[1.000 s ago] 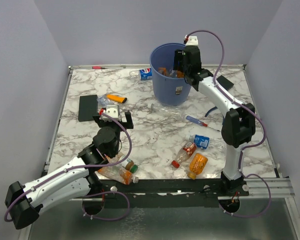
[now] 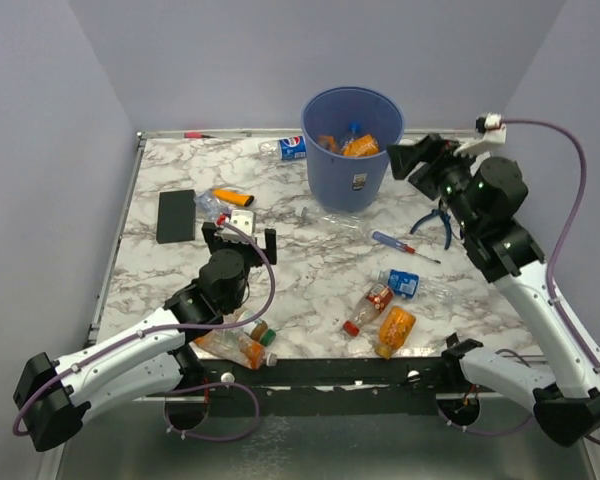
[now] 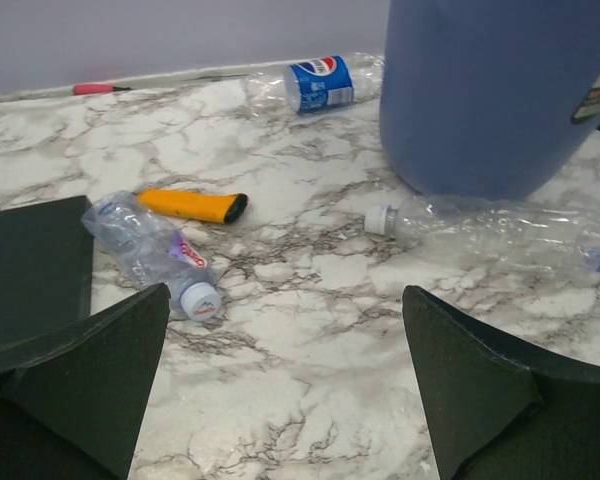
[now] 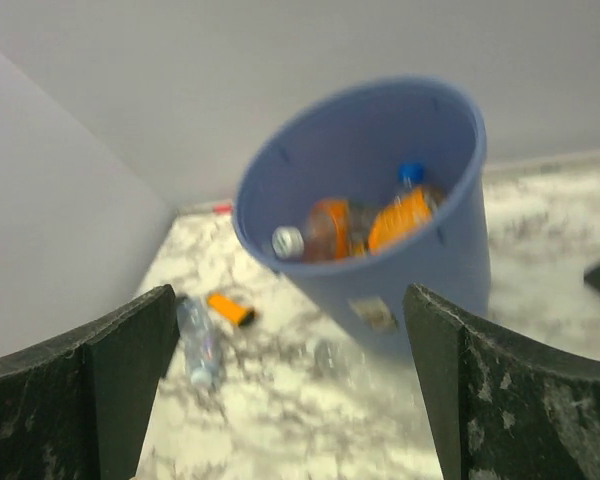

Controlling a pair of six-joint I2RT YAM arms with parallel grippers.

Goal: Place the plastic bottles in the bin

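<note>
The blue bin [image 2: 340, 175] holds orange bottles and one with a blue cap. My right gripper [image 2: 410, 160] is open just right of its rim. My left gripper [image 2: 238, 240] hangs open over the table's left-centre; its view shows a clear bottle [image 3: 150, 255] with white cap and another [image 3: 490, 230] by the bin's foot. A Pepsi-label bottle [image 2: 285, 149] lies left of the bin. A blue-label bottle [image 2: 410, 284], red-label bottle [image 2: 368, 308] and orange bottle [image 2: 396, 330] lie front right; several more [image 2: 230, 345] lie under the left arm.
A dark tablet [image 2: 175, 216], yellow-handled object [image 2: 233, 197], screwdriver [image 2: 400, 243] and pliers [image 2: 440, 225] lie on the marble table [image 2: 300, 290]. The centre is mostly clear.
My right arm rose out of the bin and swung right past its rim. My left gripper shifted slightly right and down in the top view.
</note>
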